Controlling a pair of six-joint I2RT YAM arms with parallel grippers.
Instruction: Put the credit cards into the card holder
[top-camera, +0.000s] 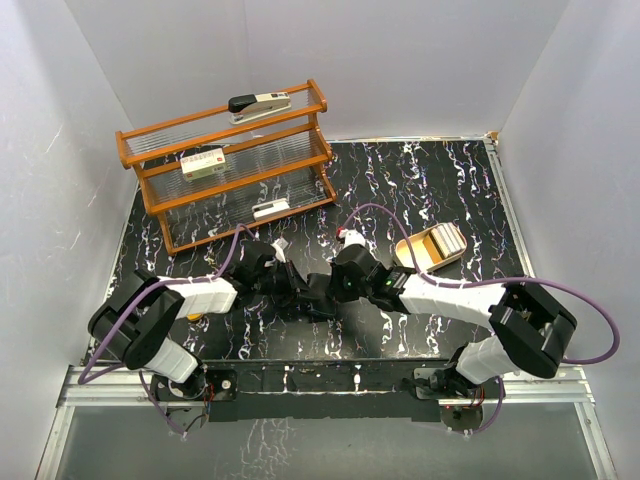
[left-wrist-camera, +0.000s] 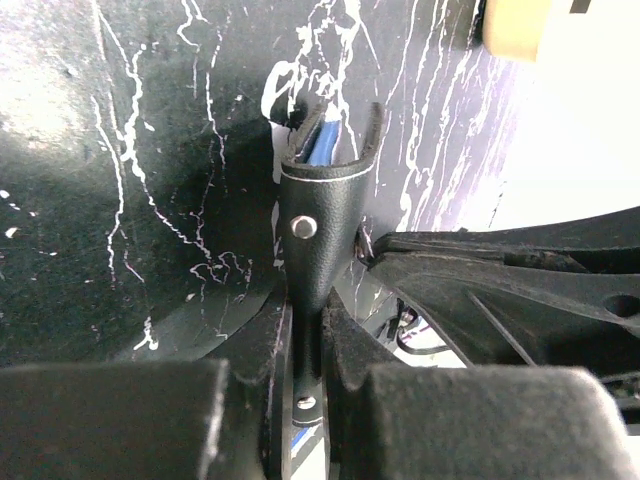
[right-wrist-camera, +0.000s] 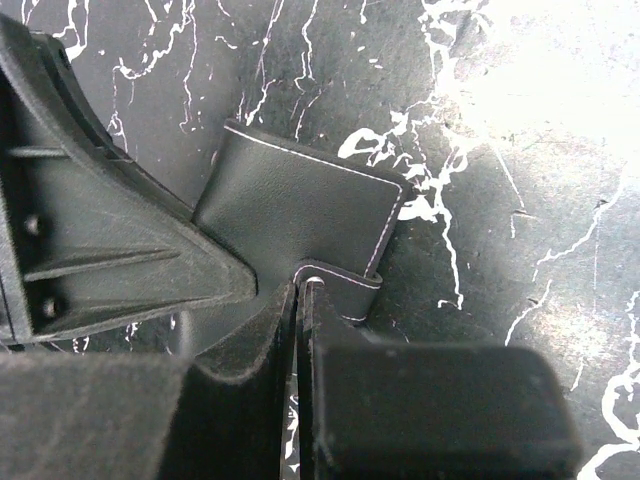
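Observation:
A black leather card holder (top-camera: 320, 298) with white stitching is between my two grippers, above the front middle of the table. Seen edge-on in the left wrist view, the holder (left-wrist-camera: 325, 225) shows a metal snap and a blue edge inside its open top. My left gripper is shut on it. In the right wrist view, the broad face of the holder (right-wrist-camera: 300, 195) and its small flap are visible. My right gripper is shut, fingertips right at the flap's snap; nothing clearly shows between them.
Several cards (top-camera: 448, 239) stand in a light wooden tray (top-camera: 408, 250) at the right. A tilted wooden rack (top-camera: 240, 183) with a stapler (top-camera: 258, 105) and a small box (top-camera: 203, 164) occupies the back left. Bare table lies between the tray and the front edge.

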